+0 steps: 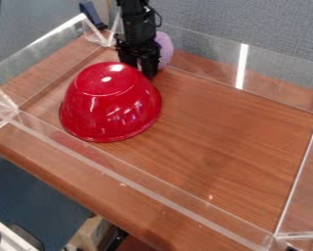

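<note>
An upside-down red bowl (110,106) rests on the wooden table at the left. Just behind it, my black gripper (143,65) hangs low at the back of the table, in front of a light purple rounded object (164,46) that it partly hides. Whether the fingers are open or shut, or touching that object, I cannot tell.
Clear acrylic walls (244,64) border the wooden tabletop (218,147), whose middle and right are bare. A grey panel stands behind, and the floor shows at the lower left.
</note>
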